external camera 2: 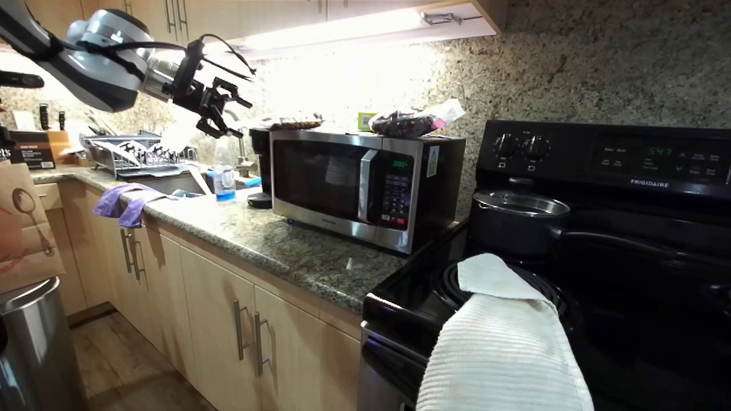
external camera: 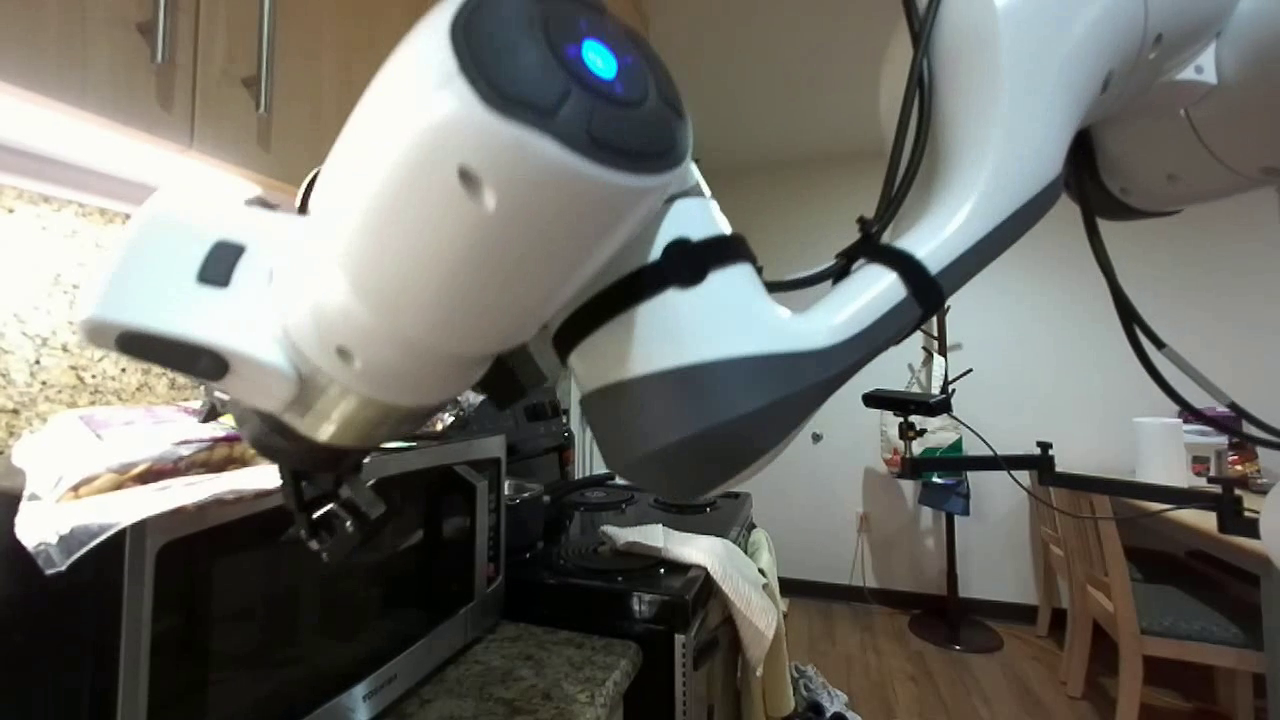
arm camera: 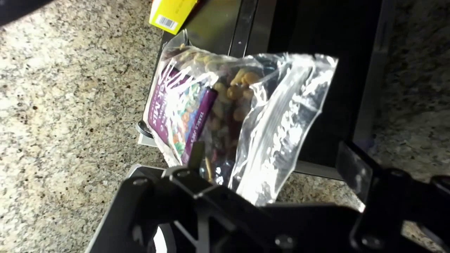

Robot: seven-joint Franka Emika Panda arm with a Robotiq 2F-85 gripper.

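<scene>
In exterior view 2 my gripper (external camera 2: pixel 236 119) hangs in the air to the left of the microwave (external camera 2: pixel 318 179) and above the counter. Its fingers stand wide apart, with nothing between them. A clear zip bag of trail mix (arm camera: pixel 236 90) with a purple label lies on the microwave's top. In the wrist view this bag fills the middle, beyond my fingers (arm camera: pixel 356 173). Part of its lower edge is hidden by the gripper. The same bag (external camera: pixel 132 450) shows at the left in exterior view 1.
A yellow box (arm camera: pixel 172 14) stands behind the bag, and a second bag (external camera 2: pixel 404 123) lies at the microwave's right end. A bottle of blue liquid (external camera 2: pixel 223 179) stands on the counter below the gripper. The upper cabinets (external camera 2: pixel 274 13) hang overhead.
</scene>
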